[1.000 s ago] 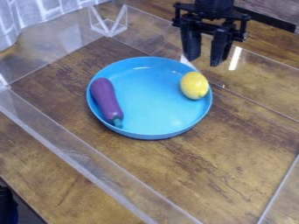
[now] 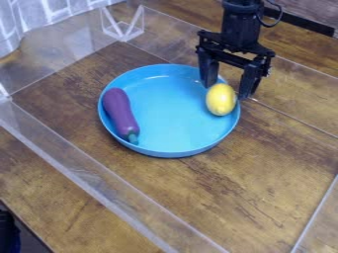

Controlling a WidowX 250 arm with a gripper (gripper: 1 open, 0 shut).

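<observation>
A blue plate [image 2: 169, 126] rests on the wooden surface. A purple eggplant with a green tip [image 2: 119, 111] lies on its left side, and a yellow oval object [image 2: 220, 99] lies at its right side. The black gripper [image 2: 226, 79] reaches down from the top over the right rim, open, with its fingers either side of the yellow object's upper end or just above it; whether they touch it cannot be told.
Clear plastic walls border the wooden surface at the left and right. Bare wood lies left of the plate and in the foreground.
The gripper has come down and toward the viewer, from behind the plate to over the yellow object. The plate and the objects on it look unmoved.
</observation>
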